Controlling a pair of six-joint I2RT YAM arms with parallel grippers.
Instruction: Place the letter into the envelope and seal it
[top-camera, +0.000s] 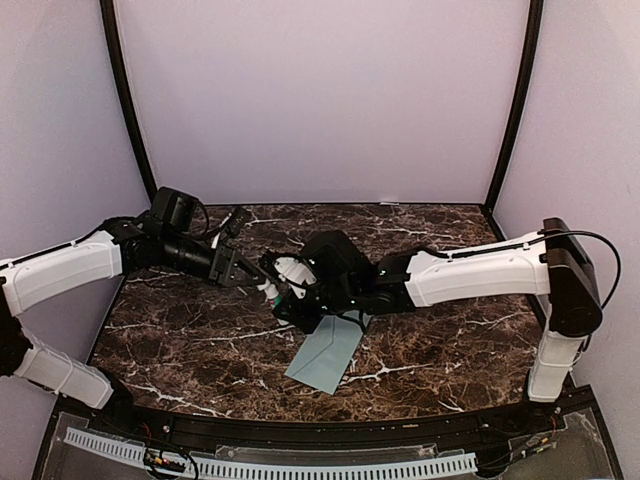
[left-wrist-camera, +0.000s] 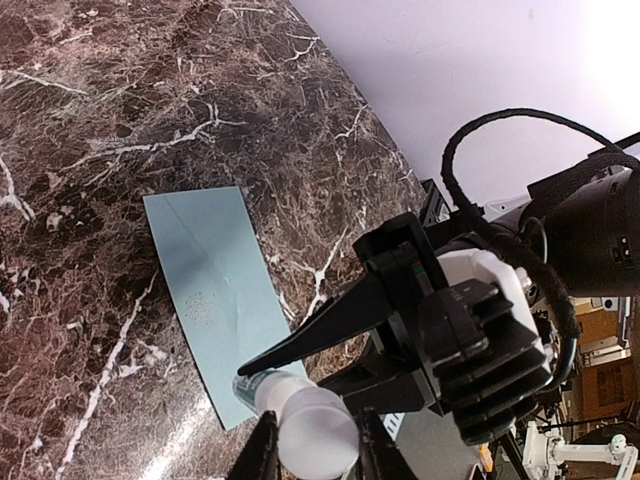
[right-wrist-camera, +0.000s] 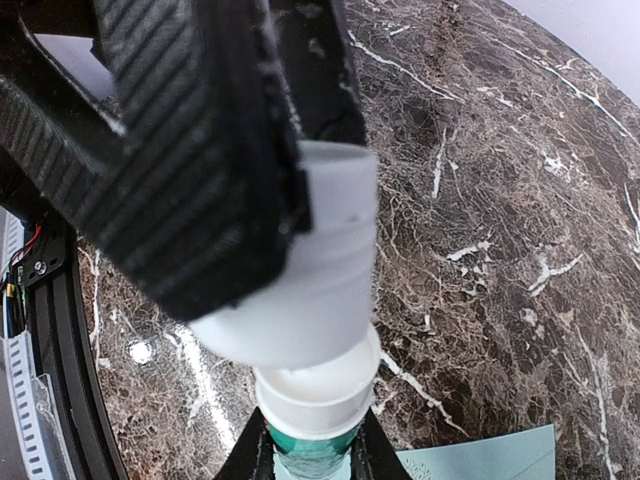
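Observation:
A pale blue envelope (top-camera: 327, 355) lies flat on the dark marbled table, partly under my right arm in the top view; faint fold lines cross it (left-wrist-camera: 215, 270). No separate letter shows. Above the table, my right gripper is shut on a white and green glue stick (right-wrist-camera: 315, 400). My left gripper is shut on the stick's white cap (left-wrist-camera: 318, 435), at the end opposite the right fingers (left-wrist-camera: 330, 335). The cap (right-wrist-camera: 300, 290) sits against the stick's white collar in the right wrist view; whether they are fully joined I cannot tell.
Both arms meet near the table's middle, close together. Bare marble (top-camera: 440, 360) lies right of the envelope and at the front left. A white wall (top-camera: 320, 100) rises behind, and a dark rail (top-camera: 300, 425) runs along the front edge.

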